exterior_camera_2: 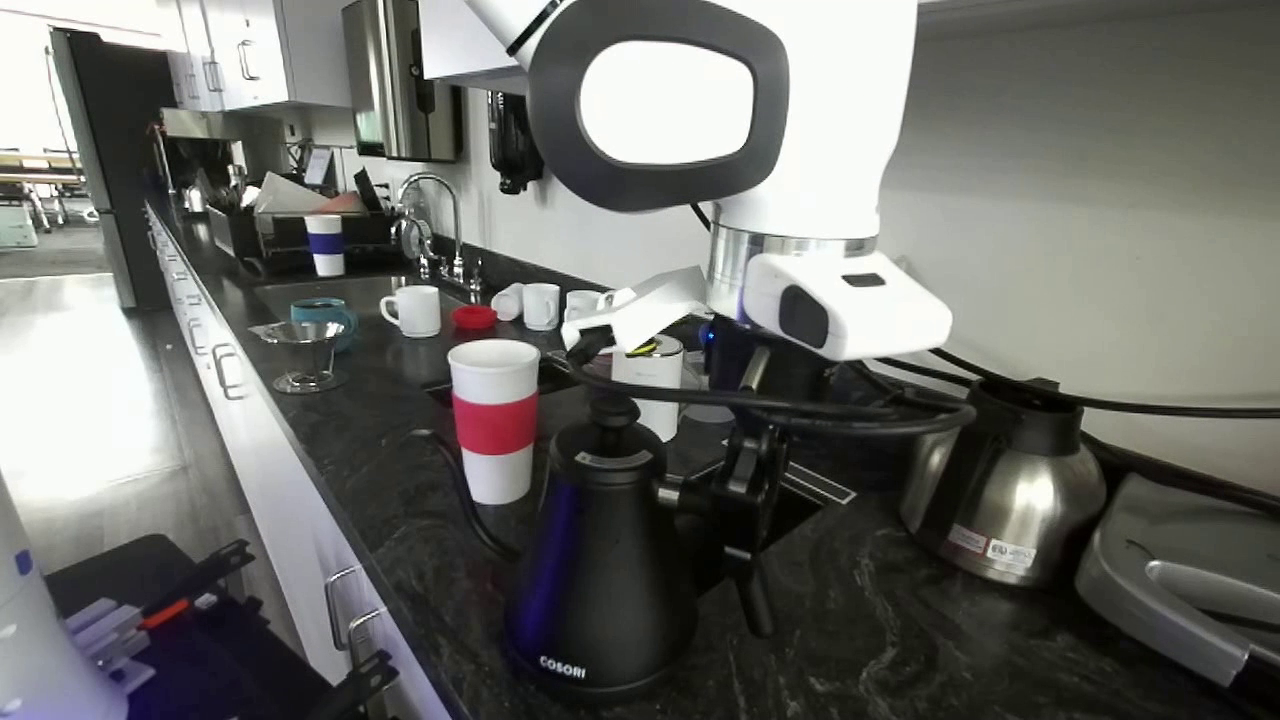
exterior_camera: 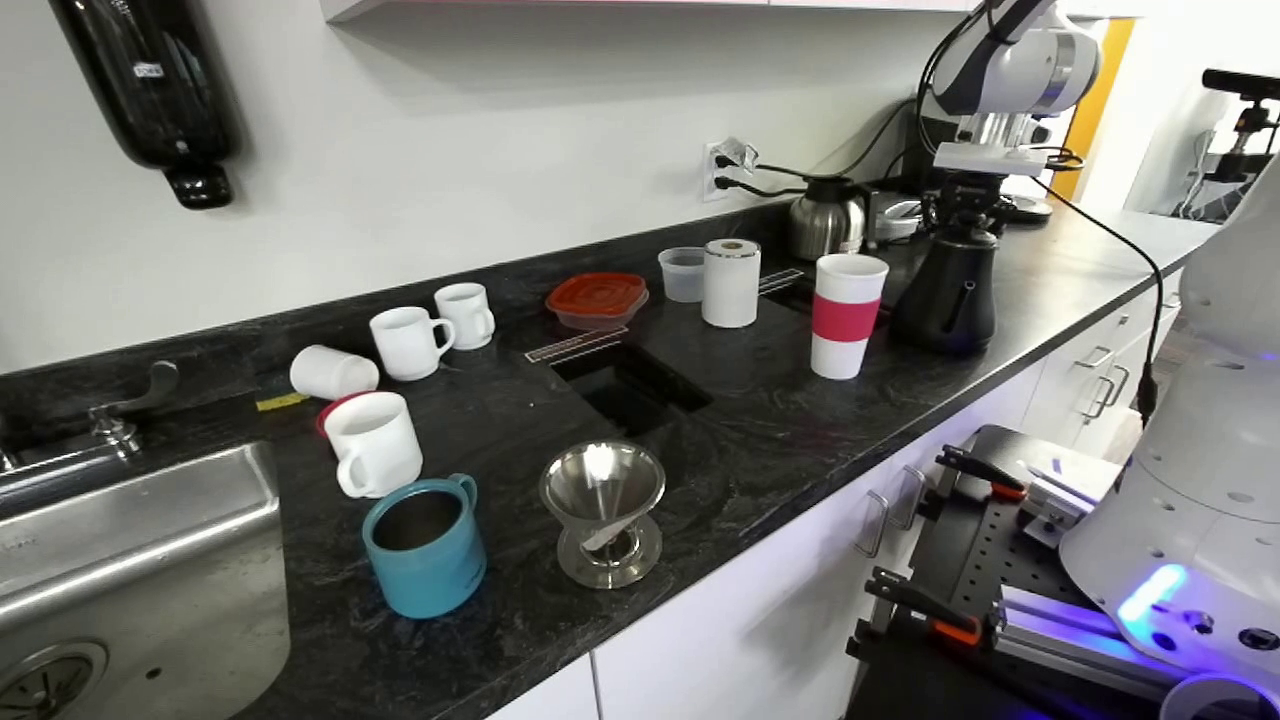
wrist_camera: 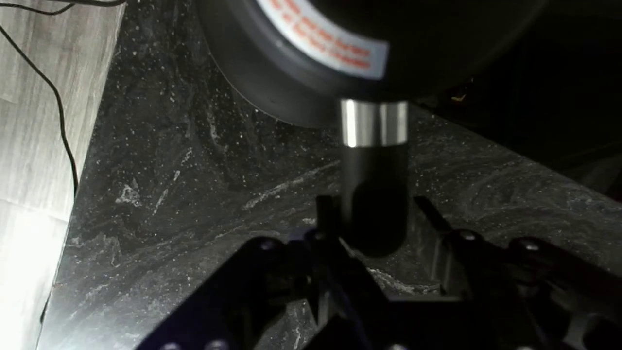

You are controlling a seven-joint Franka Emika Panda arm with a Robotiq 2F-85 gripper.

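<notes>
The black gooseneck kettle (exterior_camera_2: pixel 606 564) stands upright on the dark counter, its lid on. My gripper is at the kettle's handle (wrist_camera: pixel 374 175), with the handle between its fingers. In the wrist view the left finger (wrist_camera: pixel 327 211) lies close against the handle. A gap shows between the handle and the right finger, so the fingers are not closed on it. From the second exterior view, the gripper (exterior_camera_2: pixel 746 510) is low on the handle side of the kettle. Exterior view 1 hides the fingers behind the kettle.
A white cup with a red band (exterior_camera: pixel 847 318) stands beside the kettle near its spout. A steel carafe (exterior_camera_2: pixel 1008 492) and a grey appliance (exterior_camera_2: pixel 1182 576) are behind the arm. Farther off are a steel dripper (exterior_camera: pixel 603 510), a teal mug (exterior_camera: pixel 426 558) and several white mugs.
</notes>
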